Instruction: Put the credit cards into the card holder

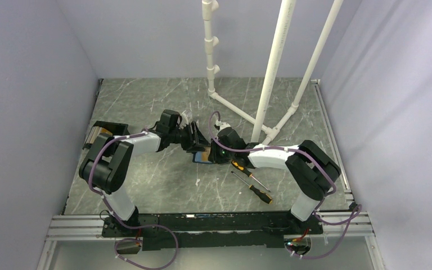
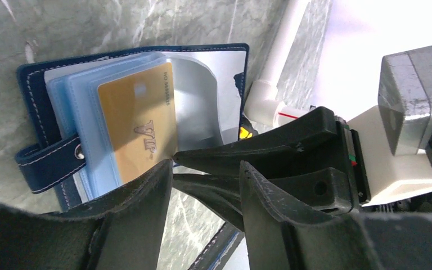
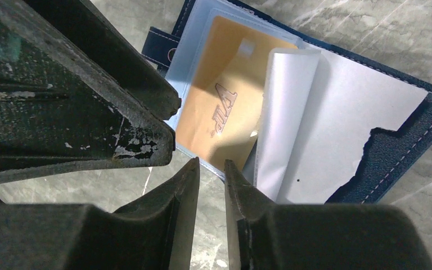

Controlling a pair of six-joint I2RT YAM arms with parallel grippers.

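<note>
The card holder [image 2: 31,95] lies unfolded on the table, dark blue with white stitching and clear plastic sleeves. A gold card lies in its upper sleeve; in the right wrist view, a pale plastic leaf [image 3: 287,112] stands curled up beside this gold card [image 3: 214,107]. My left gripper is open over the holder's lower edge, with nothing between its fingers. The right gripper has its fingers slightly apart at the card's lower edge. Between them only the sleeve edge and table show; no grip is visible.
At the table's far left stands a dark tray [image 1: 108,124] with cards in it. Two screwdrivers [image 1: 261,195] lie right of the holder, below the right arm. A white pipe frame [image 1: 239,112] rises behind the grippers. The front left table is free.
</note>
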